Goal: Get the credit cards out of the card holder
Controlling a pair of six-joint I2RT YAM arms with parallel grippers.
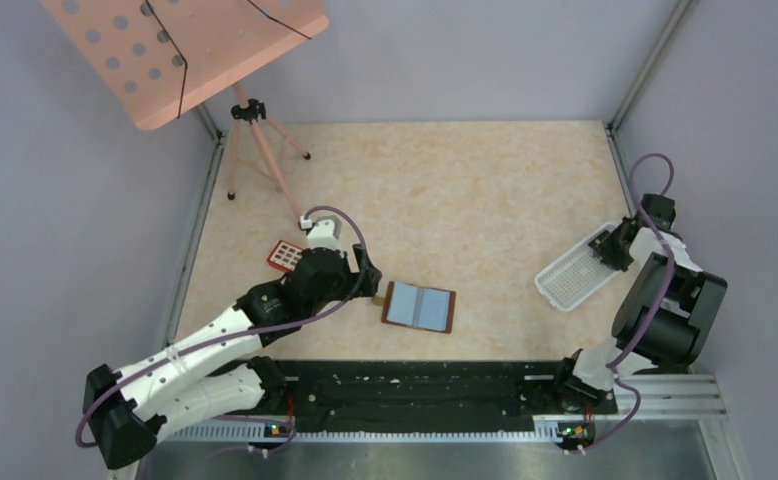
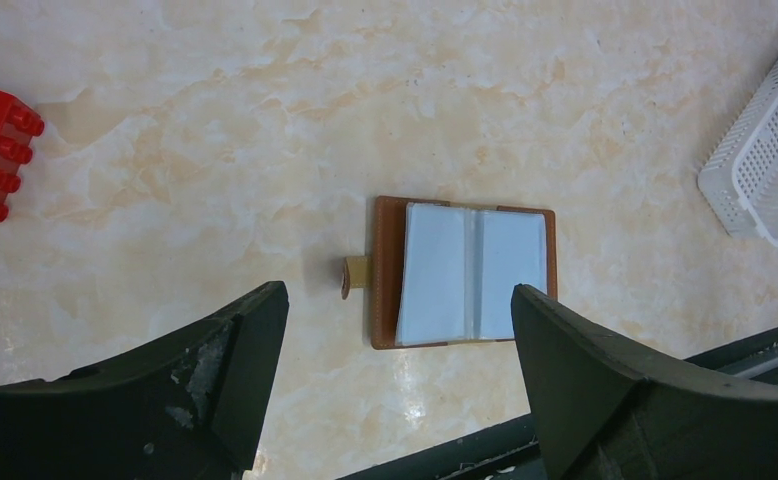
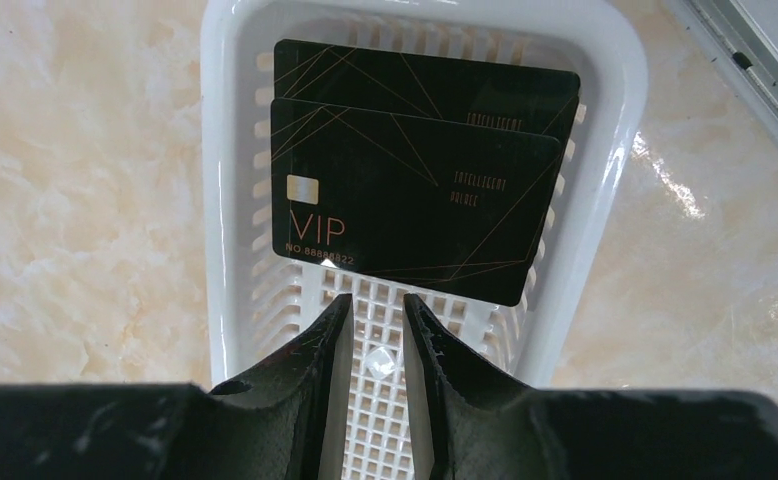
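Two black credit cards lie overlapping at one end of the white basket; the front one reads VIP. Just short of that card's lower edge is my right gripper, its fingers partly apart. Only basket mesh shows through the gap. From above, this gripper and arm cover part of the basket's right end. The card holder, brown with clear sleeves over pale blue panels, lies open on the table. My left gripper is above it, wide open and empty. No card is visible in the holder's sleeves.
A red block with studs sits left of the holder, partly behind the left arm from above. A pink tripod stands at the back left. The table's middle and back are otherwise clear.
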